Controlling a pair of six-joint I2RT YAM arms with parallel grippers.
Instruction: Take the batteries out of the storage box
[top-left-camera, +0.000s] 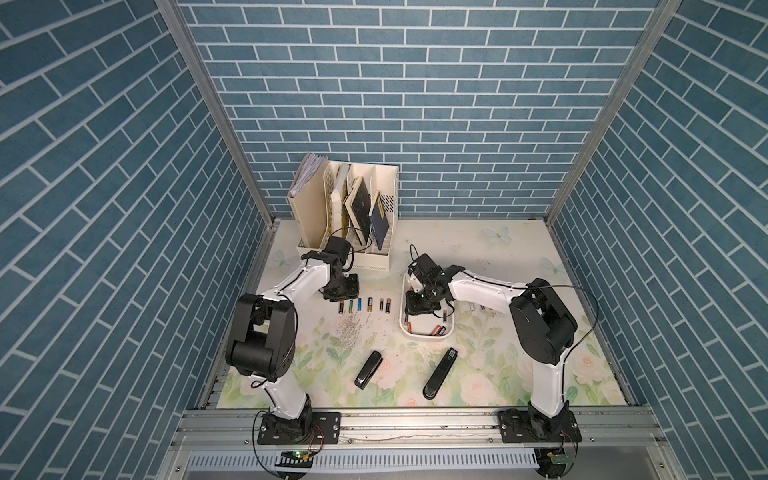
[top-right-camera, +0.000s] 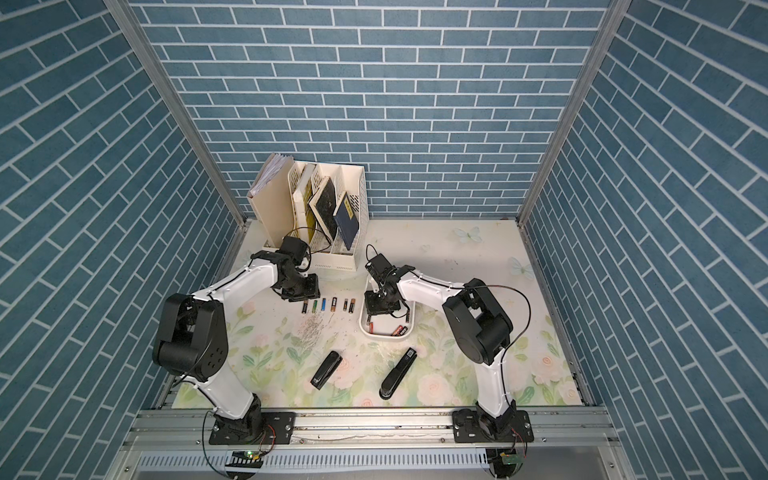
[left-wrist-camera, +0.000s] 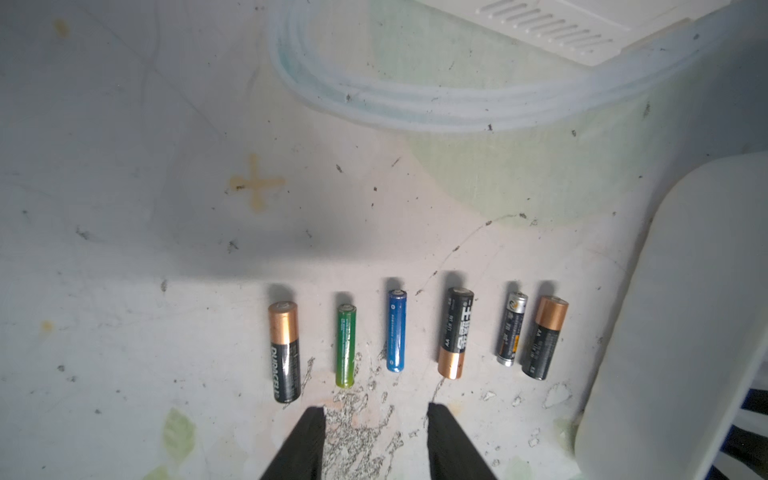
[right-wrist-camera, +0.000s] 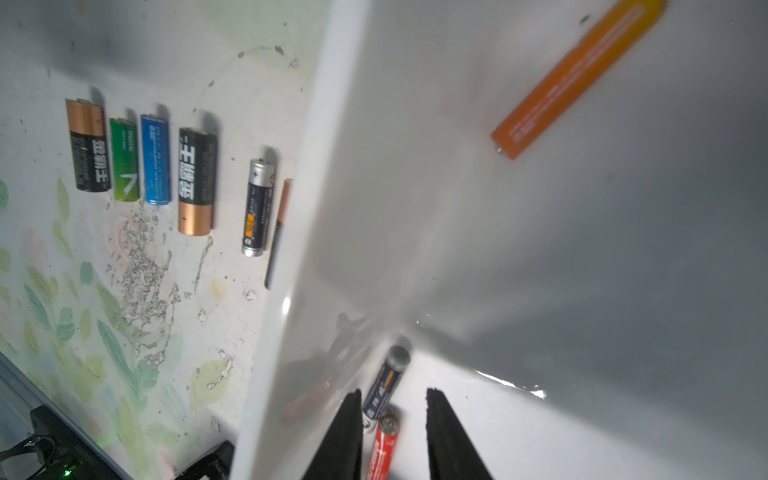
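The white storage box (top-left-camera: 453, 320) stands mid-table, with my right gripper open over its left side. In the right wrist view a dark battery (right-wrist-camera: 387, 379) lies by the box's left wall, end to end with a red battery (right-wrist-camera: 383, 448) partly covered by a finger. An orange battery (right-wrist-camera: 576, 80) rests farther back in the box. More batteries (top-right-camera: 398, 329) lie at its front. My left gripper is part open and empty above the table, near a row of batteries, among them a copper-topped one (left-wrist-camera: 285, 352), a green one (left-wrist-camera: 345, 344) and a blue one (left-wrist-camera: 396, 329).
Two black staplers, a left one (top-left-camera: 368, 369) and a right one (top-left-camera: 440, 373), lie in front of the box. A white file rack (top-left-camera: 376, 260) with folders stands at the back left. The back right of the table is clear.
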